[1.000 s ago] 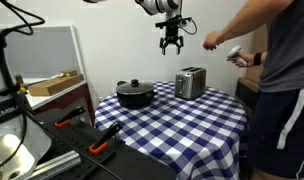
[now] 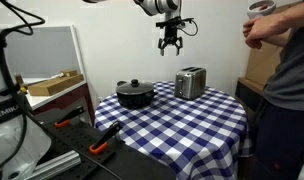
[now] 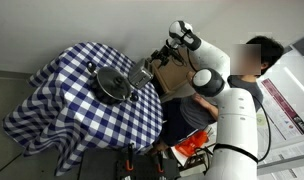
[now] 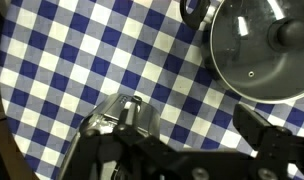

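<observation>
In exterior view 1 my gripper [image 2: 171, 46] hangs high above the far part of the table, well clear of everything on it. The wrist view shows its fingers apart, one finger [image 4: 250, 122] at the right, with nothing held between them. A silver toaster [image 2: 190, 83] stands upright on the cloth below; part of the toaster [image 4: 128, 112] shows in the wrist view, partly hidden by my gripper. To its left in exterior view 1 sits a dark lidded pot [image 2: 135, 94]. The pot's glass lid [image 4: 254, 58] and black knob appear at the upper right of the wrist view.
A blue-and-white checkered tablecloth [image 2: 172, 125] covers the table, its front part clear. A person [image 2: 292, 60] stands at the right edge, hand raised with a small object. Black and orange hardware [image 2: 104, 138] occupies the near left; a cardboard box [image 2: 54, 85] lies beyond.
The person at the right has shifted and raised a hand to the top right; it was lower, holding something white. My arm, the toaster and the pot look unmoved.
</observation>
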